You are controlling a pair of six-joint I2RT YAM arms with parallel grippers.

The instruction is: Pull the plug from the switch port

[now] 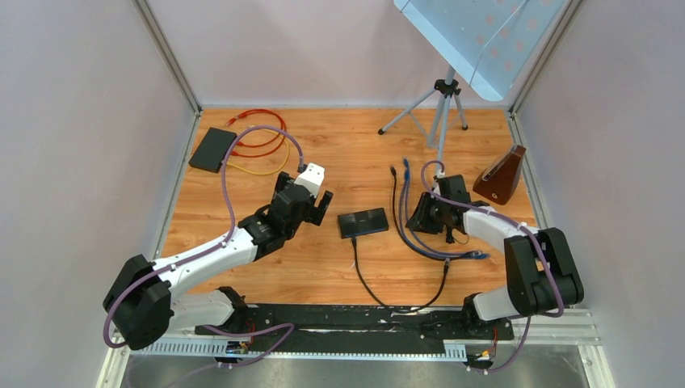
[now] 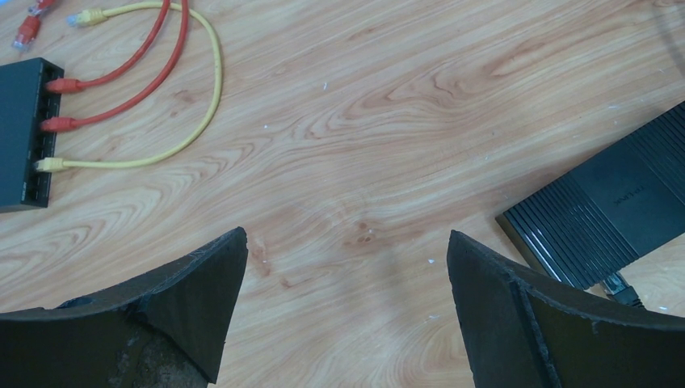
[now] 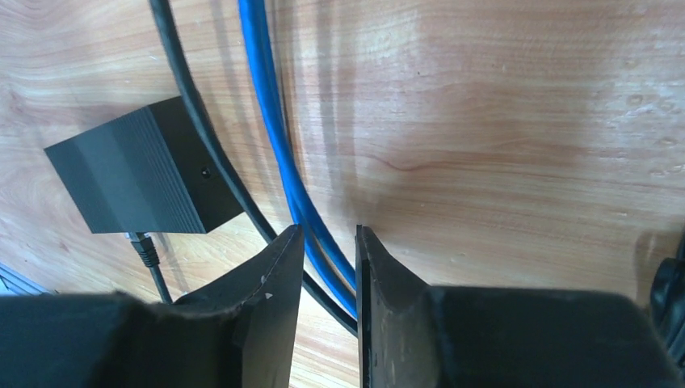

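A black box [image 1: 363, 222] with a black cable plugged into its near side lies mid-table; it also shows in the right wrist view [image 3: 129, 178]. A second black box [image 1: 212, 149] with red and yellow cables plugged in lies at back left, also in the left wrist view [image 2: 24, 133]. My left gripper is open and empty, above bare wood between the boxes. My right gripper is part open, right of the middle box, over loose blue cables [image 3: 283, 153] and a black cable [image 3: 202, 121]. Whether a cable lies between its fingertips or only behind them is unclear.
A grey tripod [image 1: 444, 113] with a pale panel stands at the back. A brown wedge-shaped object [image 1: 501, 178] sits at the right edge. The table's back middle [image 1: 339, 145] is clear.
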